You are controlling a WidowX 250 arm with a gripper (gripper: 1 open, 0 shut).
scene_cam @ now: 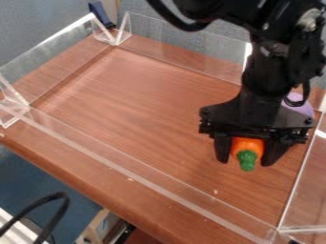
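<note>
An orange carrot with a green top (pixel 249 157) is at the right of the wooden surface, beneath my black gripper (pixel 249 148). The gripper's fingers stand on either side of it, and the carrot's upper part is hidden by them. Whether they are closed on it I cannot tell.
A purple object (pixel 298 106) lies behind the gripper at the right. Clear plastic walls (pixel 140 172) border the wooden surface (pixel 128 105), which is bare on the left and middle. A blue item (pixel 102 14) is outside at the back left.
</note>
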